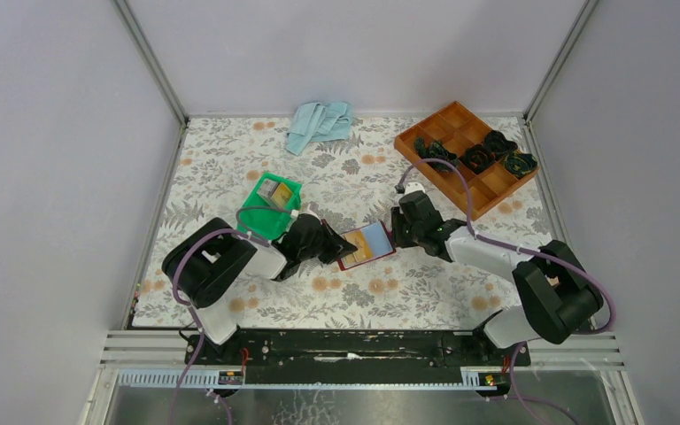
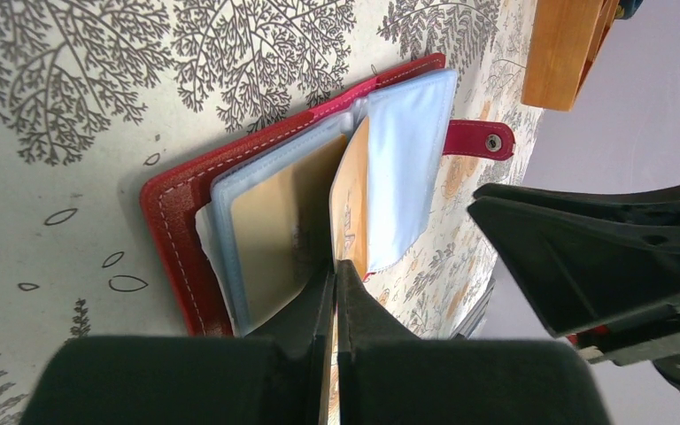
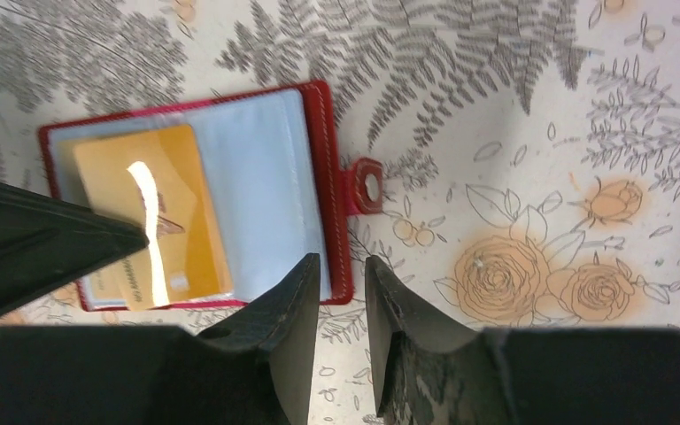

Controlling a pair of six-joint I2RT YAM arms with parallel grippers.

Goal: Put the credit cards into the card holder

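The red card holder [image 1: 377,237] lies open at the table's middle, showing pale blue sleeves and yellow cards [image 3: 155,212]. My left gripper is shut at the holder, with the upright edge of a yellow card [image 2: 351,199] at its fingertips; whether it is pinched is hard to tell. My right gripper is slightly open beside the holder's strap end [image 3: 365,184], with nothing seen between its fingers.
A green container [image 1: 257,221] with cards stands left of the holder. A wooden compartment tray [image 1: 496,181] with dark coils is at back right, a blue cloth [image 1: 319,124] at the back. The front table area is fairly clear.
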